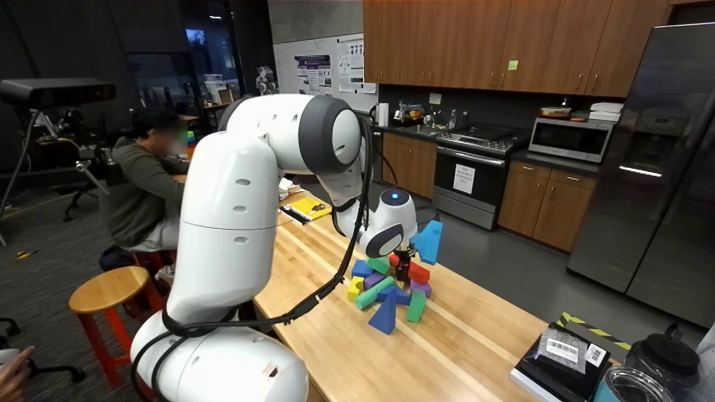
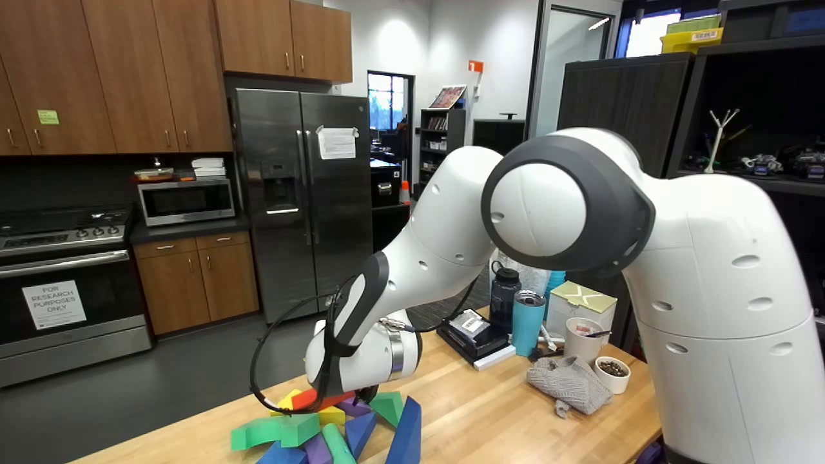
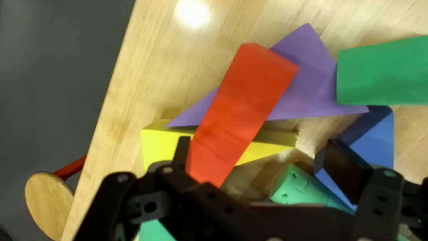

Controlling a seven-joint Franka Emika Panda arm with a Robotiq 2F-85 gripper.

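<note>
My gripper stands open over a pile of coloured blocks, its fingers spread wide. In the wrist view, a red block slants across a flat purple triangle and a yellow wedge. The near end of the red block lies right by the left finger; whether they touch, I cannot tell. Close to the other finger are a blue block and a green cylinder. A green block is off to the right. In exterior view 1, the gripper is down among the blocks, its tips partly hidden.
An upright blue wedge marks the pile's near side. Bare tabletop stretches toward a black package. Cups, including a blue tumbler, and a grey cloth occupy the far end. The table edge is close to the pile.
</note>
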